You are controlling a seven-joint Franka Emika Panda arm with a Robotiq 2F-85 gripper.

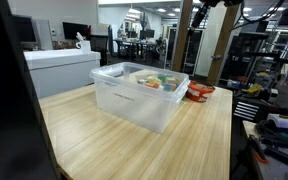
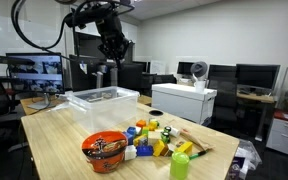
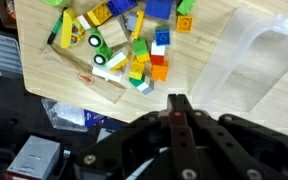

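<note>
My gripper hangs high over the table, close to the clear plastic bin. In the wrist view the fingertips of the gripper are together, with nothing showing between them. Several coloured blocks lie loose on the table beside the bin, among them an orange block, a blue block and a green toy. The bin is at the right of the wrist view, and the part of it in sight looks empty. The exterior view 1 shows blocks past the near wall of the bin.
A red bowl and a green cup stand near the table's edge by the blocks. A wooden stick lies beside them. Bare table stretches in front of the bin. A white cabinet is behind.
</note>
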